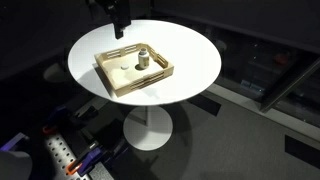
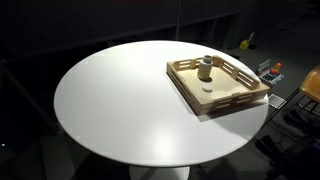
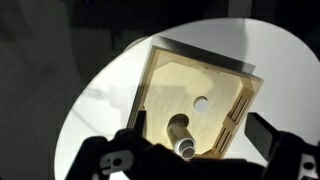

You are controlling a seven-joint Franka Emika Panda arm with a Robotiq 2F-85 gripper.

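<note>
A light wooden tray (image 1: 119, 88) with slotted sides stands on the round white table. Inside it a small pale jar (image 1: 143, 58) is upright, also seen as a jar (image 2: 205, 68) with a darker top in the second exterior view. Apart from the jar, a small white disc (image 3: 201, 104), perhaps a lid, lies flat on the tray floor. My gripper is open above the tray, its dark fingers (image 3: 268, 142) wide apart at the bottom of the wrist view. Nothing shows held between them. In the first exterior view the gripper is dark and hard to make out.
Much of the white table (image 2: 120, 100) is bare, especially to the left of the tray in the second exterior view. There the tray sits near the table's edge. Several small items, one an orange-topped bottle (image 2: 275, 71), stand beyond that edge.
</note>
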